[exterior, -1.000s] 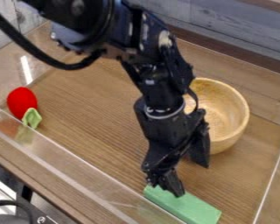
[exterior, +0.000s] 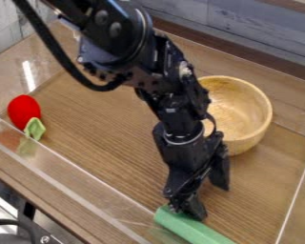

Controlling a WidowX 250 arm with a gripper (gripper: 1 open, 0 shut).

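My black gripper (exterior: pixel 202 181) reaches down from the upper left over the wooden table, its fingers spread open, low at the near side just above a green rectangular block (exterior: pixel 193 227). The block lies at the bottom edge, partly out of frame. Whether a fingertip touches it I cannot tell. A wooden bowl (exterior: pixel 247 105) sits behind the gripper on the right, partly hidden by it.
A red object with a pale green part (exterior: pixel 24 111) lies at the far left. The table (exterior: pixel 91 143) is clear between it and the arm. A clear plastic edge runs along the lower left, and a wall closes the back.
The green block has shifted down and slightly left, more of it out of frame. The gripper has moved slightly with it.
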